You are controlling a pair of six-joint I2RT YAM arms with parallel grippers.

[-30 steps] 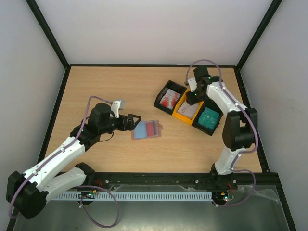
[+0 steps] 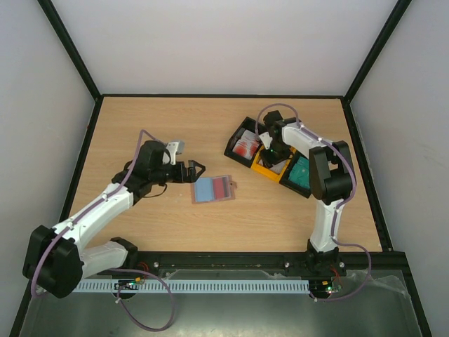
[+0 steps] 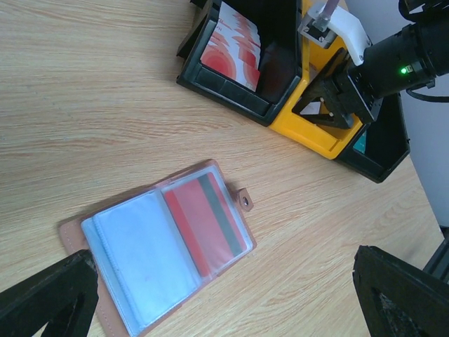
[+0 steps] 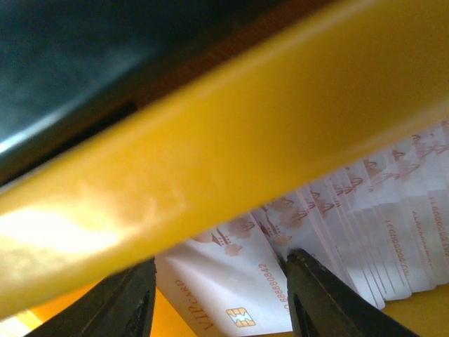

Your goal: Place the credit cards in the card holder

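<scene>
On the table lies an unfolded card holder (image 2: 228, 197), with a snap tab, a light blue panel (image 3: 151, 249) and a red and grey panel (image 3: 205, 223) under clear sleeves. My left gripper is open above it, empty. White credit cards (image 4: 224, 281) with red print fill the yellow middle bin (image 3: 319, 137). My right gripper reaches down into that bin, its fingers apart. The end card lies between them, and the right finger (image 4: 312, 295) presses near the edge of the other cards. No firm hold on a card shows.
Black bins flank the yellow one: one with red and white cards (image 2: 245, 145), the other with green cards (image 2: 299, 172). In the right wrist view the yellow bin wall (image 4: 231, 147) stands close above the fingers. Bare table surrounds the card holder.
My right arm has moved left and toward the front, its gripper coming down into the yellow bin. The left arm has shifted slightly; the card holder has stayed put.
</scene>
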